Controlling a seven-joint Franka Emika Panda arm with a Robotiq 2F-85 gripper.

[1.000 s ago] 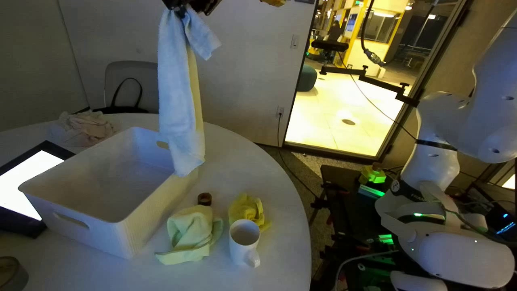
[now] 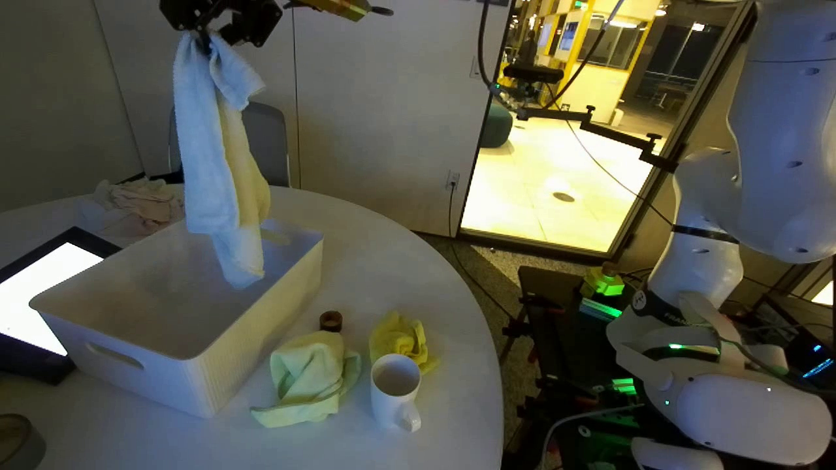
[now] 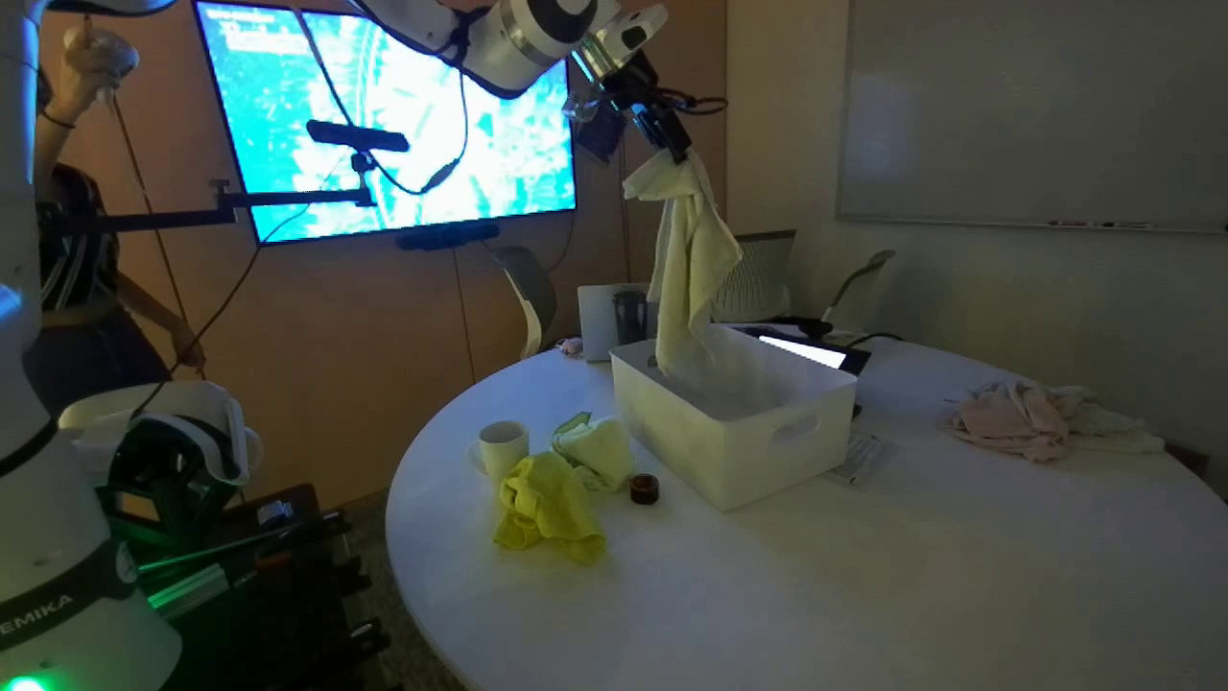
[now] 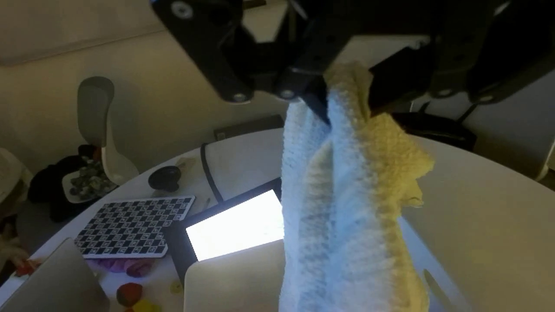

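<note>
A white towel [image 2: 209,149] hangs in long folds from my gripper [image 2: 205,40], which is shut on its upper end. Below it stands a white bin [image 2: 235,356] with ribbed sides and handle slots. In exterior view 2 the towel's lower end [image 3: 685,345] reaches down to the bin's rim height over its near-left part; whether it touches the bin is hard to tell. From the wrist, the towel [image 4: 354,208] is pinched between dark fingers and hides much of the bin.
Beside the bin lie a pale green cloth [image 2: 309,376], a brown tape roll [image 2: 330,321], a yellow cloth [image 2: 400,338] and a white mug [image 2: 394,391]. A lit tablet [image 2: 39,294] sits on its other side. Pinkish cloths [image 3: 1019,420] lie farther off. The table's front in exterior view 2 is clear.
In exterior view 1 my gripper has carried the towel leftward, from over the bin's right-hand edge to over its interior. The bin and the table objects stay put.
</note>
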